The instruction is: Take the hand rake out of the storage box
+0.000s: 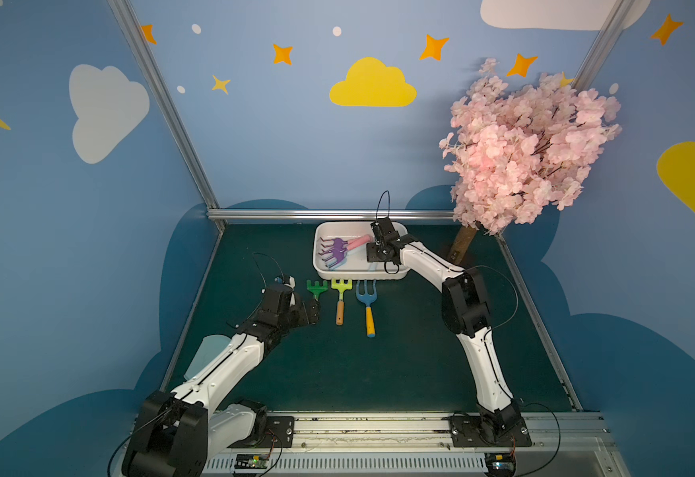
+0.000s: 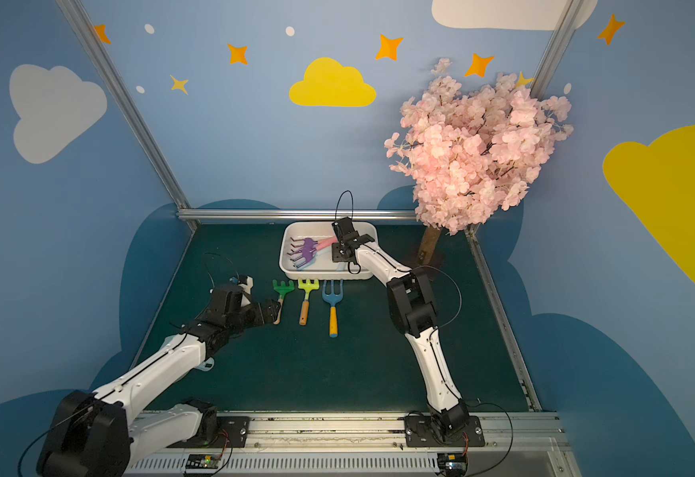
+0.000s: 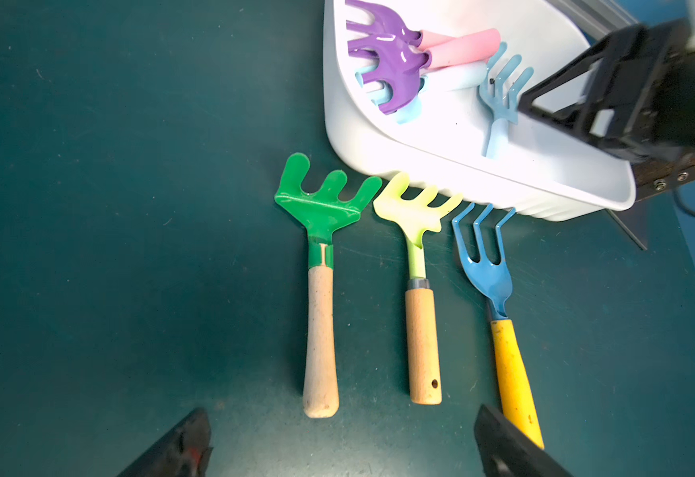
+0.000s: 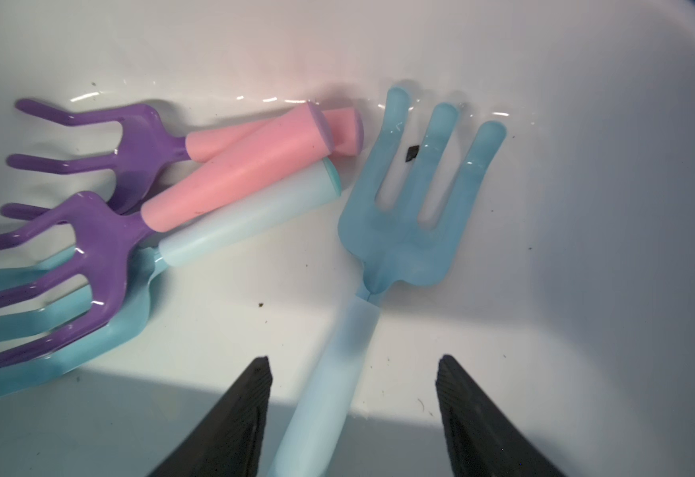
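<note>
The white storage box point(image 1: 322, 268) holds purple rakes with pink handles point(image 4: 236, 171), a light-blue rake point(image 4: 248, 214) beneath them, and another light-blue rake point(image 4: 395, 246) on the right. My right gripper is inside or just over the box, its fingers apart on either side of that rake's handle, not gripping it. My left gripper stands open above the table, left of and in front of the box, near the wooden handle of a green rake point(image 3: 319, 206).
A yellow-green rake point(image 3: 423, 342) and a blue rake with yellow handle point(image 3: 514, 381) lie before the box. A blossom tree point(image 1: 526, 151) stands at the back right, beside my right arm. The left and front table areas are mostly clear.
</note>
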